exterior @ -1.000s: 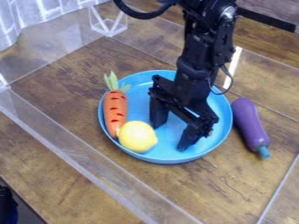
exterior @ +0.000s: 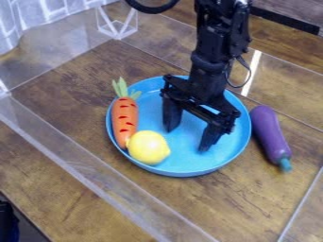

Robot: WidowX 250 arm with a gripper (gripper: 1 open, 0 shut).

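My black gripper (exterior: 195,112) hangs low over the middle of a blue plate (exterior: 192,163), its fingers open. A toy carrot (exterior: 124,119) lies along the plate's left side, its green top toward the back. A yellow lemon-like toy (exterior: 147,147) sits at the front left of the plate, left of the gripper. Outside the plate on the right lies a purple eggplant toy (exterior: 269,135). The gripper hides part of the plate's middle.
The wooden table (exterior: 76,203) is mostly clear. Clear plastic edges run along the left and right, and a small white frame (exterior: 116,24) stands at the back left.
My gripper has shifted slightly over the plate. The carrot, lemon and eggplant have not visibly moved.
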